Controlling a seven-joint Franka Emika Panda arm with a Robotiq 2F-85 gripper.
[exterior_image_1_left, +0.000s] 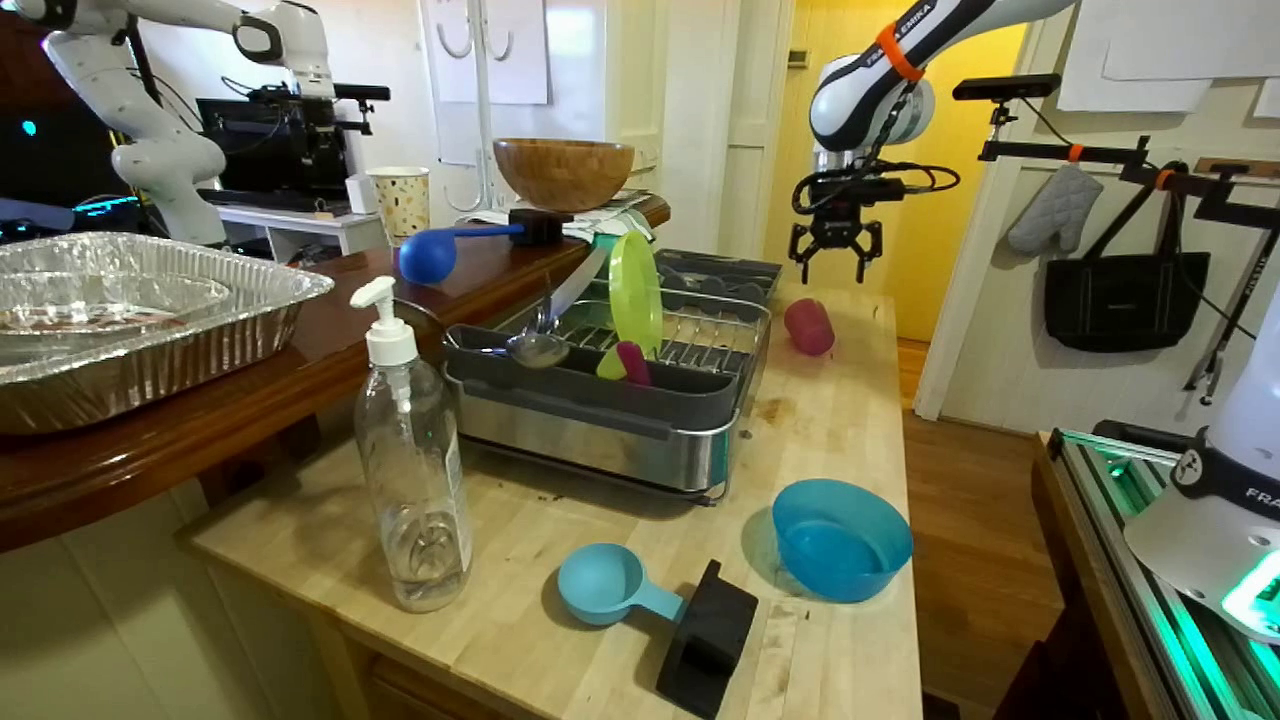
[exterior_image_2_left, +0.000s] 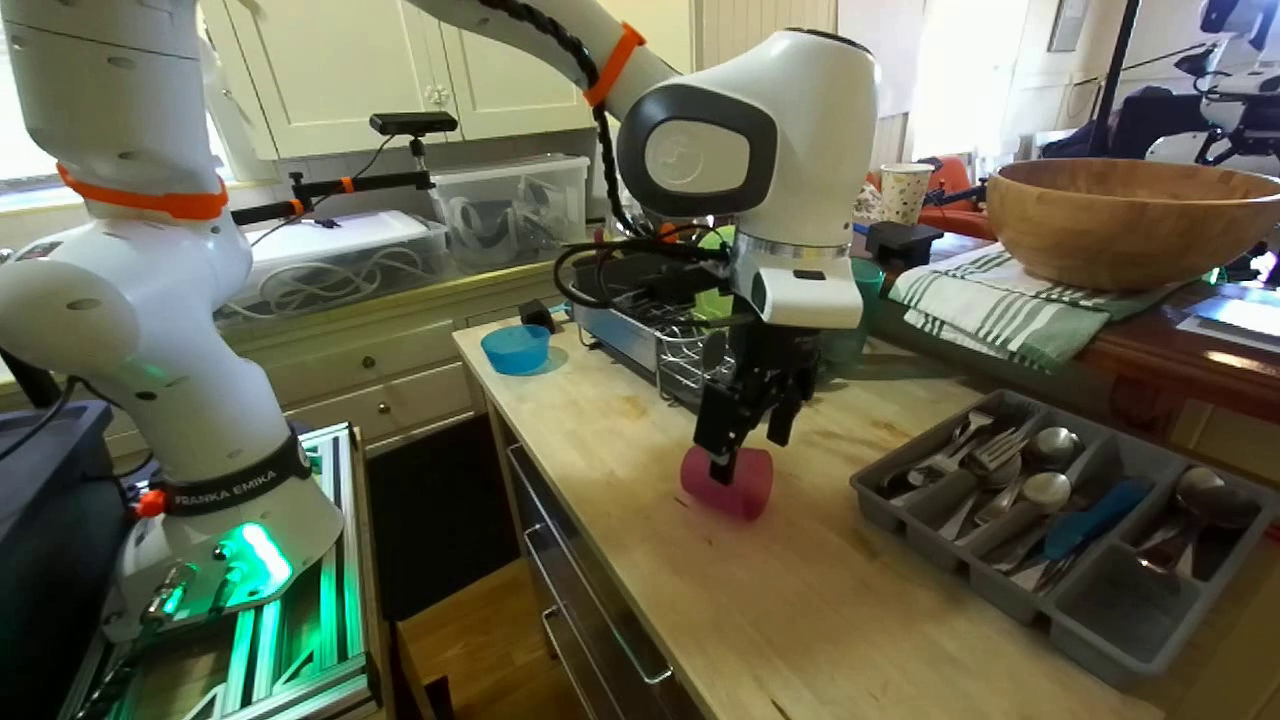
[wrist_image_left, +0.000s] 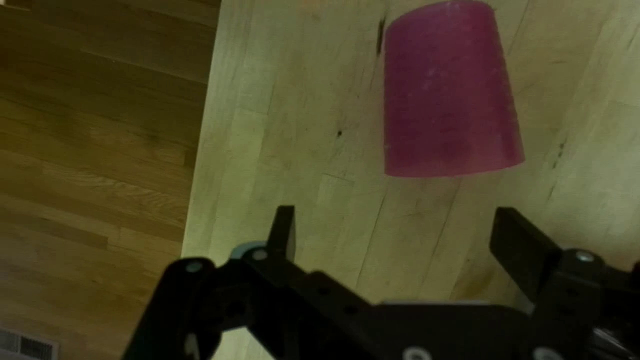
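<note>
A pink cup (wrist_image_left: 450, 96) lies on its side on the wooden counter, seen near the top of the wrist view. My gripper is open, its two fingers wide apart with only bare counter showing between them. In exterior view 1 the gripper (exterior_image_1_left: 836, 258) points down, above the level of the cup (exterior_image_1_left: 810, 326). From exterior view 2, the gripper (exterior_image_2_left: 750, 450) overlaps the pink cup (exterior_image_2_left: 741, 486), one finger crossing in front of it; the wrist view shows the cup beyond the fingertips, apart from them.
Beside the cup stands a dish rack (exterior_image_1_left: 600, 402) with a green plate (exterior_image_1_left: 636, 294). A grey cutlery tray (exterior_image_2_left: 882, 510) occupies the counter's other end. Nearer exterior view 1 are a blue bowl (exterior_image_1_left: 840, 540), a blue scoop (exterior_image_1_left: 603, 584) and a pump bottle (exterior_image_1_left: 414, 504). One counter edge (wrist_image_left: 201, 144) drops to the floor.
</note>
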